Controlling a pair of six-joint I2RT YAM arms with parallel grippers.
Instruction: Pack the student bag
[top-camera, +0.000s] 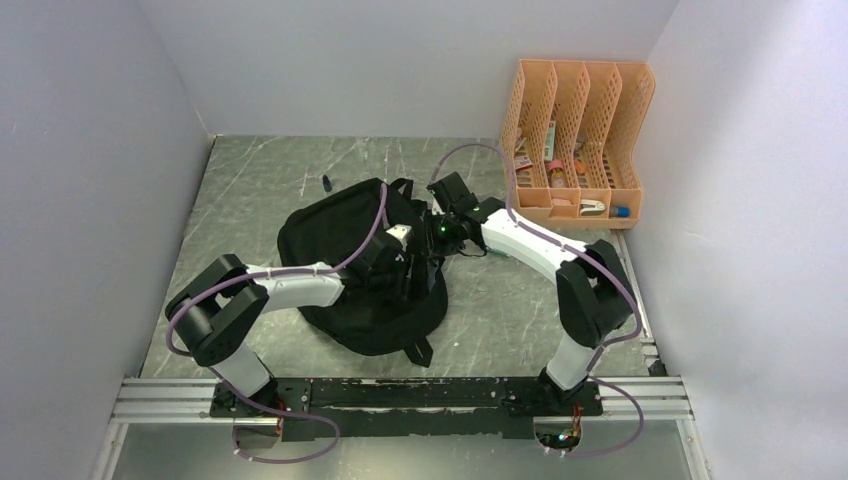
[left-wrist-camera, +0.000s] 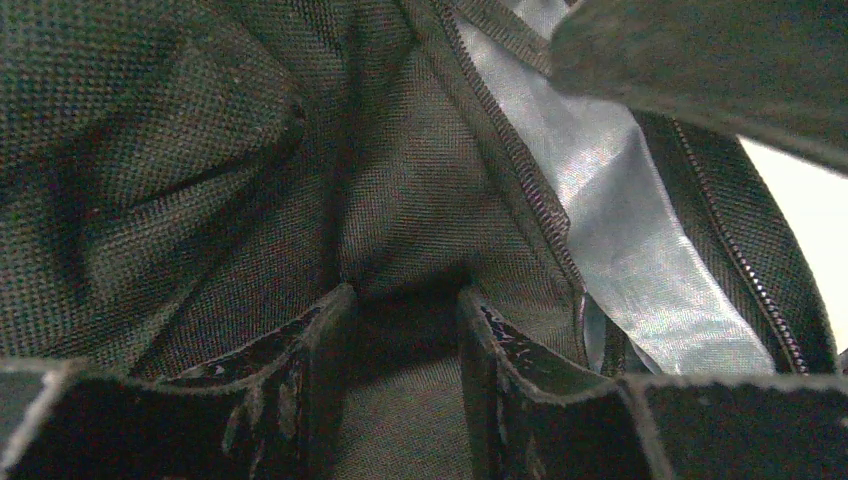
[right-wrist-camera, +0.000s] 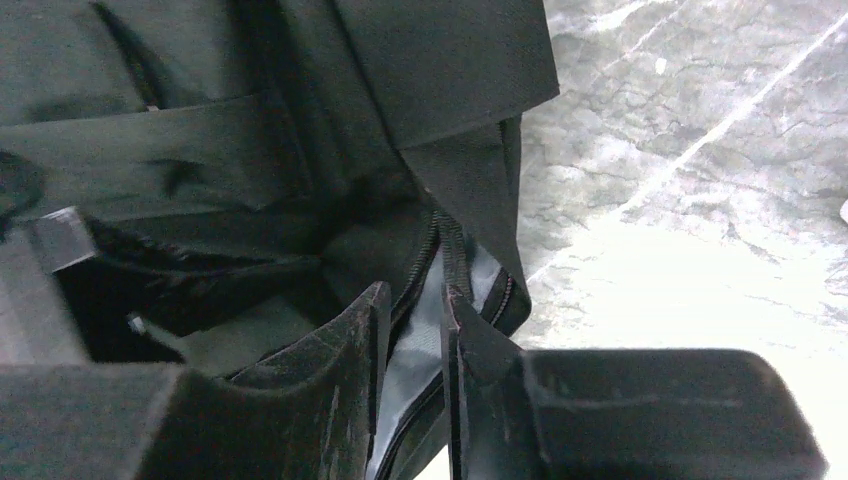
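The black bag lies on the table under both arms, its dark fabric filling much of the left wrist view. A zipped opening with pale grey lining runs along its right side. My left gripper is partly open, low against the fabric beside this zip; whether cloth sits between its fingers is hard to tell. Partly open too, my right gripper hangs over the bag's right edge, with the zip and grey lining showing beyond its fingertips.
An orange rack with several small items stands at the back right. A small dark object lies behind the bag. On the grey table right of the bag, a small tube lies partly hidden under the right arm; the two grippers are close together.
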